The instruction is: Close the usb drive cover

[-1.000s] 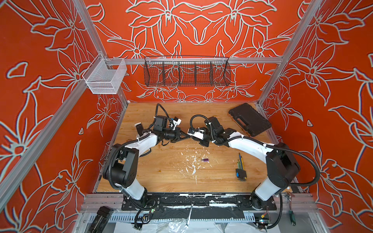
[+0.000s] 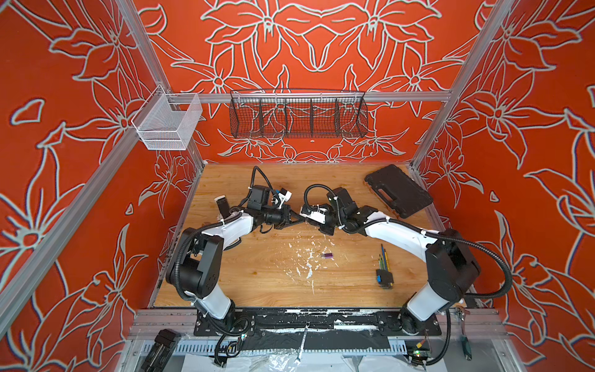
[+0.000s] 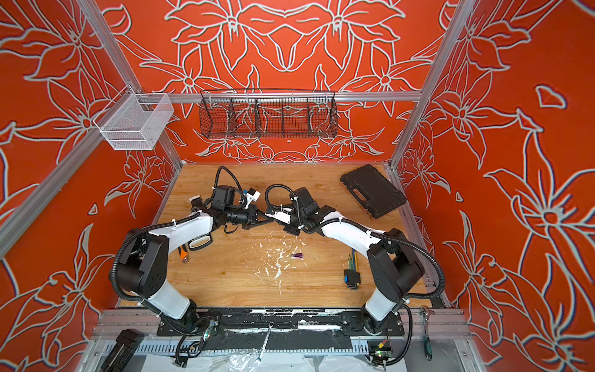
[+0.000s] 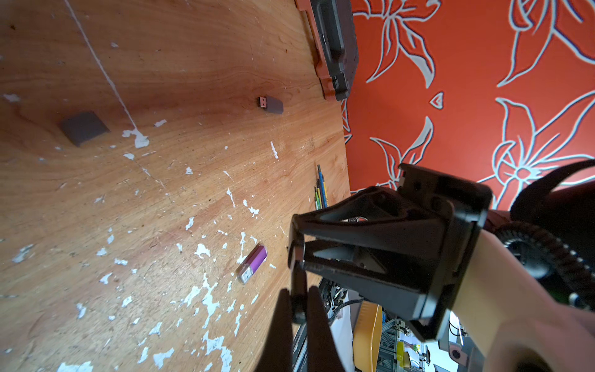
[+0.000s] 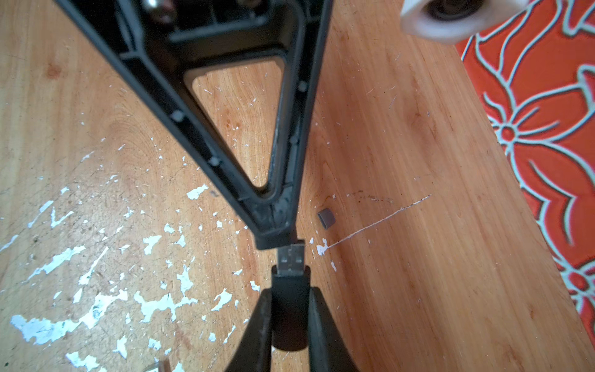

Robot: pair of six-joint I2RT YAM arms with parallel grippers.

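Observation:
The two grippers meet over the middle of the table. My right gripper is shut on a USB drive, whose metal connector [image 5: 290, 257] points toward my left gripper. The left fingertips are shut, right at the connector's end; whether they touch it is unclear. The drive is largely hidden in the left wrist view. A purple USB drive [image 2: 327, 255] lies on the table below the grippers, and a small grey USB drive [image 4: 271, 104] and a dark square piece [image 4: 83, 127] lie apart.
A black case [image 2: 398, 189] lies at the back right, a hex-key set [image 2: 384, 276] at the front right. Tools lie partly under the left arm. Wire baskets [image 2: 297, 114] hang above the back edge. The front middle is mostly clear.
My left arm has shifted very slightly, its wrist a little to the right. The right arm is almost unchanged.

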